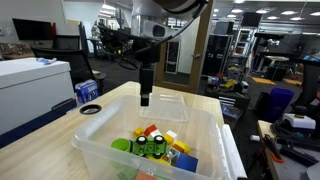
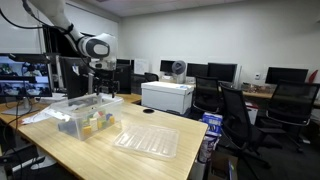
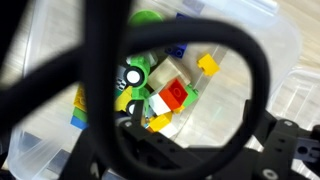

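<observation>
My gripper (image 1: 145, 99) hangs pointing down over a clear plastic bin (image 1: 87, 128). In the wrist view its two dark fingers stand well apart at the lower left and right, so it is open, with toys visible far below. Inside the bin lie a green toy with round black eyes (image 1: 150, 147), a red block (image 3: 173, 95), a yellow block (image 3: 208, 64) and a blue block (image 1: 186, 163). A tan block (image 3: 170, 72) rests against the red one. A black cable loop (image 3: 262, 85) crosses the wrist view and hides part of the pile.
A clear lid (image 2: 147, 139) lies flat on the wooden table beside the bin. Behind stands a white box (image 2: 166, 96), and a roll of tape (image 1: 90, 109) sits near the bin's far corner. Bare tabletop (image 2: 190, 130) extends past the lid.
</observation>
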